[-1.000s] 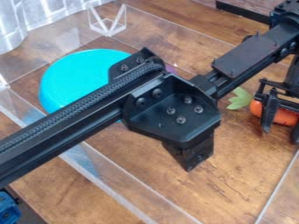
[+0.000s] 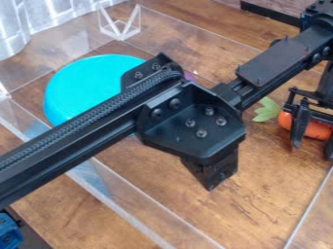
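Observation:
At the right edge of the view my gripper (image 2: 310, 131) hangs low, its black fingers around an orange carrot-like object (image 2: 289, 121) with green leaves (image 2: 266, 110) at its left end. Whether the fingers are closed on it or just beside it is hard to tell. The black arm crosses the view diagonally and hides part of the scene.
A turquoise round plate or lid (image 2: 76, 89) lies behind the arm, with a small purple item partly hidden. Clear panels border the wooden table (image 2: 169, 209). A wire holder stands at the top, and a blue object (image 2: 8, 233) sits at the lower left.

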